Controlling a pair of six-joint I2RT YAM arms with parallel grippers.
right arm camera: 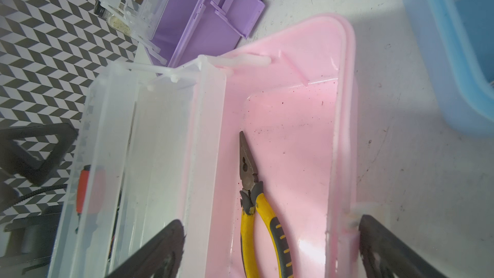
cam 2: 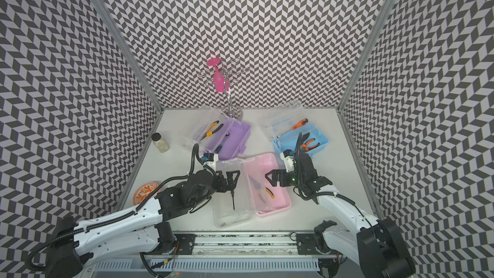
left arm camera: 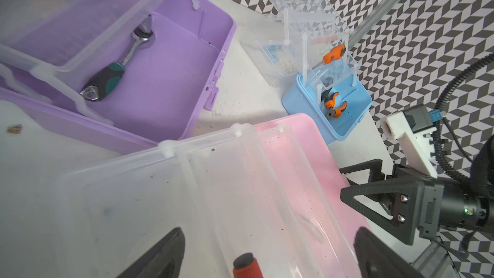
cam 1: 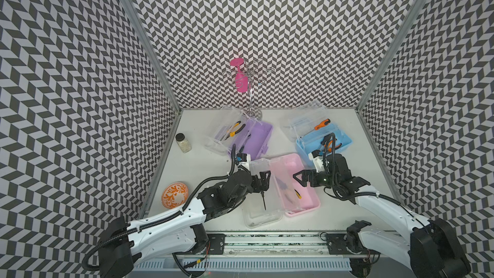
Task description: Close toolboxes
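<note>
A pink toolbox lies open at the front, its clear lid folded out to the left. In that lid is a screwdriver with a red handle; yellow-handled pliers rest in the pink base. Over the lid my left gripper stands open, the handle's end showing between its spread fingers. My right gripper is open above the pink base, one finger appearing near the right-hand wall; contact is unclear. The purple toolbox and blue toolbox also have their clear lids open.
A metal stand holding a pink glass rises at the back. The spice jar and an orange patterned plate are on the left. Bare table shows to the right of the pink toolbox.
</note>
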